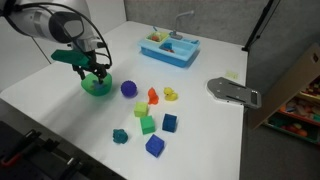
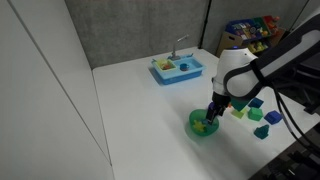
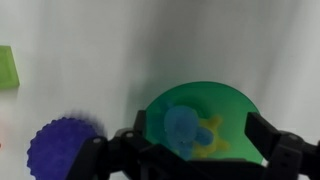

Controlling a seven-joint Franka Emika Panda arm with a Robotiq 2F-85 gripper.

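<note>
Over the green bowl hangs my gripper, low and open. In the wrist view the bowl lies between and beyond the two dark fingers. Inside it rest a light-blue piece and a yellow piece, both partly hidden by the gripper's body at the bottom. Nothing shows gripped between the fingers.
Beside the bowl sits a spiky purple ball. Several coloured blocks, such as a dark-blue one, are spread toward the right. A blue toy sink stands at the back, and a grey tray lies farther right.
</note>
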